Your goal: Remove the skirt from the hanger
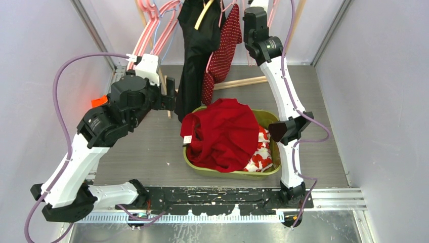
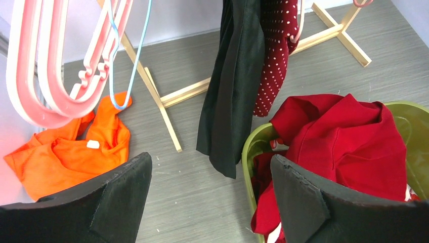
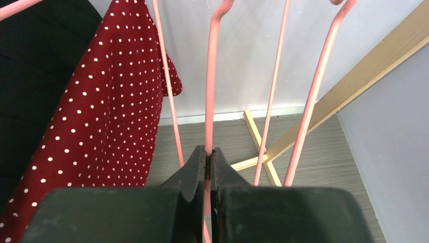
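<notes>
Black garment (image 1: 192, 61) and red polka-dot garment (image 1: 225, 48) hang from hangers at the top centre; which is the skirt I cannot tell. In the right wrist view the dotted cloth (image 3: 96, 131) fills the left. My right gripper is shut on a pink hanger (image 3: 211, 86). My left gripper (image 1: 167, 93) stands open left of the black garment; in its wrist view nothing is between the fingers and the black cloth (image 2: 227, 101) hangs ahead.
A green basket (image 1: 212, 174) holds red and floral clothes below. Empty pink hangers (image 2: 50, 76) hang at left, above orange cloth (image 2: 76, 157) on the floor. Wooden rack bars (image 1: 238, 83) cross behind.
</notes>
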